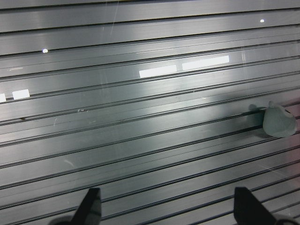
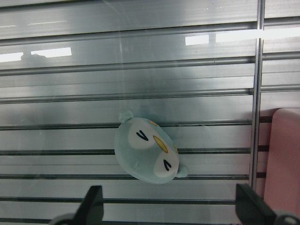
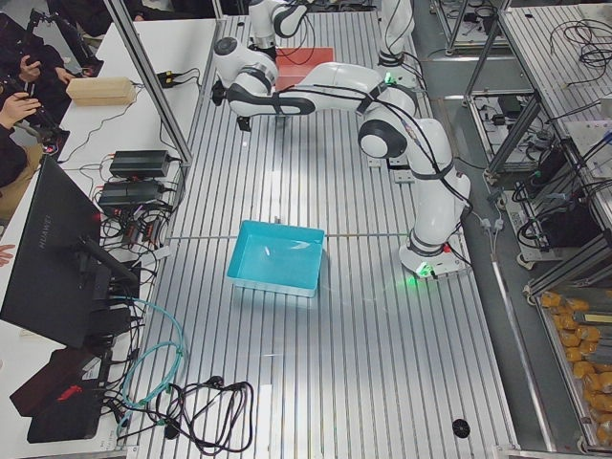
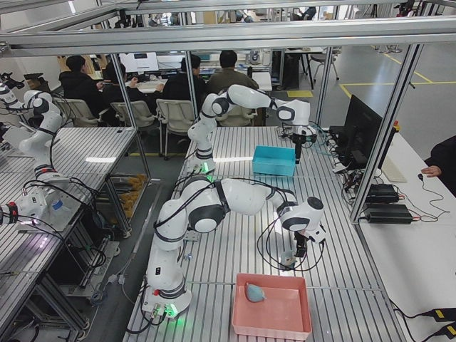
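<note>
A pale blue plush toy with a face (image 2: 145, 147) lies on the slatted table beneath my right gripper (image 4: 301, 249), just beside the pink tray (image 4: 271, 328). My left gripper (image 4: 298, 148), on the arm by the cyan tray, hangs over bare table; the plush (image 1: 279, 123) is at the right of the left wrist view. Both grippers show their fingers wide apart, empty, in the wrist views. Another pale blue soft object (image 4: 254, 292) lies inside the pink tray.
The cyan tray (image 3: 275, 287) stands on the middle of the table. Cables and a monitor (image 3: 53, 258) line one side; metal frame posts rise at the edges. Much of the table surface around the trays is bare.
</note>
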